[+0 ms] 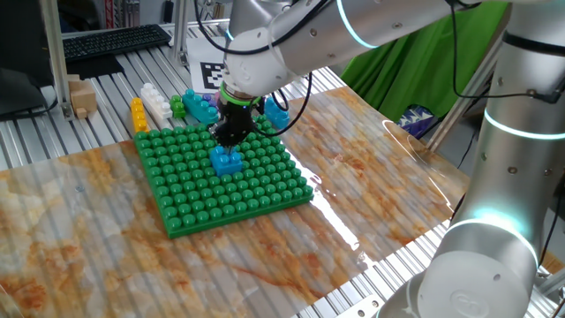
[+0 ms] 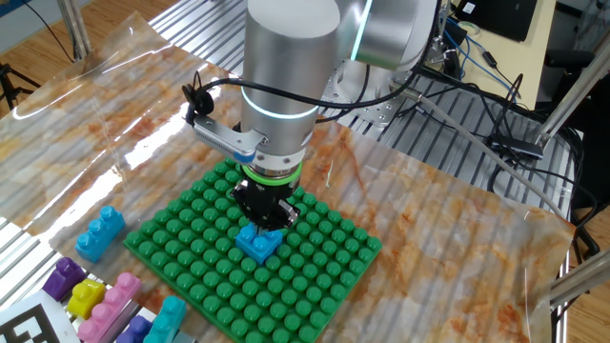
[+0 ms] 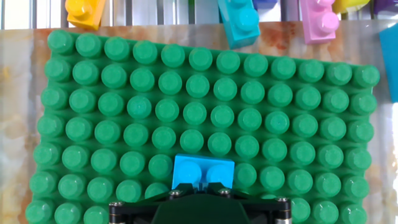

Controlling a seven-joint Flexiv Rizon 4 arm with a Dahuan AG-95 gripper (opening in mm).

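A blue brick (image 1: 226, 161) sits on the green studded baseplate (image 1: 184, 231), near its middle. My gripper (image 1: 230, 148) points down over it, its narrow tips right at the brick's top. From the other side, the gripper (image 2: 260, 225) also appears shut just above the blue brick (image 2: 257, 244). In the wrist view the dark fingertips overlap the near part of the blue brick (image 3: 204, 163), around its two visible studs. Its near side is hidden by the gripper, and whether the tips grip it or only touch it cannot be told.
Loose bricks line the baseplate's far edge: orange (image 3: 86, 12), teal (image 3: 239, 25), pink (image 3: 320, 22) and others. A separate blue brick (image 2: 99, 232) lies beside the plate. A marker sheet (image 2: 36, 319) is behind them. The marbled sheet (image 1: 79, 238) is clear elsewhere.
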